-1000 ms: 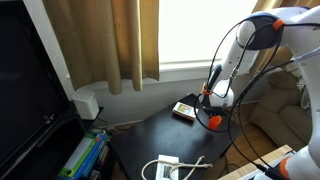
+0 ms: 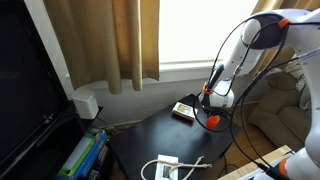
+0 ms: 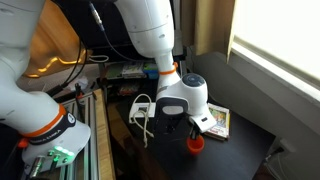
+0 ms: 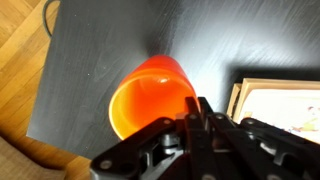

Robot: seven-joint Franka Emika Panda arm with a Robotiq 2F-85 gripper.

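Observation:
An orange-red cup [image 4: 155,95] fills the middle of the wrist view, its open mouth toward the camera. My gripper is shut on the cup's rim, with one finger inside the mouth and the other outside. In exterior view 2 the cup [image 3: 195,145] shows just below the gripper [image 3: 196,131], over the dark table. Exterior view 1 has the cup [image 2: 213,120] near the table's right side, partly behind cables. Whether its base touches the table I cannot tell.
A shallow box or book with a pale, printed face [image 4: 280,110] lies close by on the black table [image 4: 100,40]. A white power strip [image 2: 166,168] and its cable are at the table's front. The table's middle is bare in exterior view 1.
Over the last second the arm and the cup have shifted very slightly to the left in exterior view 1. The box and power strip have stayed put.

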